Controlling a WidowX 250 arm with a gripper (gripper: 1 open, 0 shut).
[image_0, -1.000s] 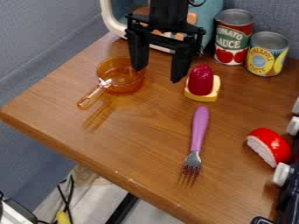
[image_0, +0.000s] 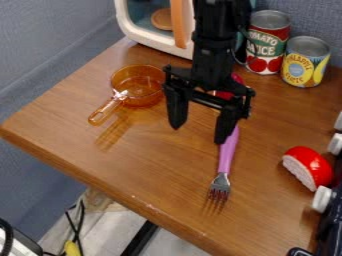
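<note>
My black gripper hangs open over the middle of the wooden table, its two fingers apart. Its right finger is over the handle end of a pink fork, which lies with its tines toward the front edge. An amber transparent pan with a handle sits to the gripper's left. A red object behind the gripper is almost fully hidden by it.
Two cans, a tomato can and a yellow can, stand at the back right. A red-and-white item lies at the right, beside dark objects at the edge. The table's front left is clear.
My gripper has come down and toward the front, now covering the red object and reaching the fork's handle end.
</note>
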